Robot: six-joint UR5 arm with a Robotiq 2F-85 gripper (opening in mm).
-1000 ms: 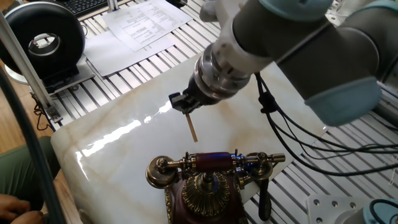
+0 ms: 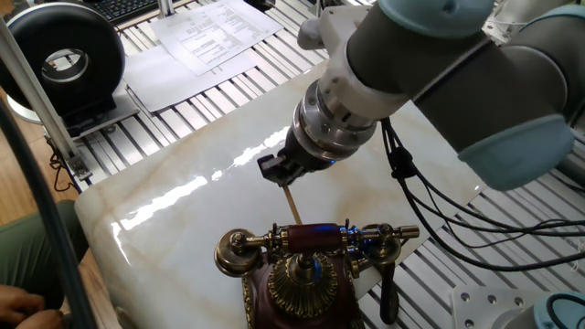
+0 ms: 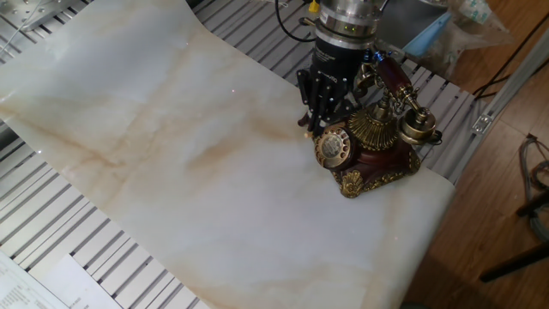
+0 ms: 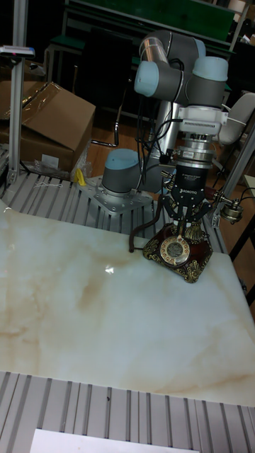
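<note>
An antique-style telephone (image 2: 306, 283) in dark red and brass stands on the marble-patterned sheet (image 2: 174, 215), its handset (image 2: 313, 238) lying across the cradle. Its round dial (image 3: 334, 148) shows in exterior view 2, and exterior view 3 has the dial (image 4: 175, 251) facing the camera. My gripper (image 2: 281, 174) is shut on a thin wooden stick (image 2: 292, 203) that points downward. It hangs just on the dial side of the telephone, and in exterior view 1 the stick's lower end meets the handset's outline. Whether the tip touches the dial is hidden there.
Papers (image 2: 206, 41) lie beyond the sheet near a black ring-shaped device (image 2: 64, 59). Cables (image 2: 439, 219) hang from the arm. A person's hand (image 2: 27, 302) is at the lower left. Much of the sheet is bare.
Over the last second my gripper has shifted slightly right and downward in exterior view 1, bringing the stick nearer the telephone. The telephone has stayed in place.
</note>
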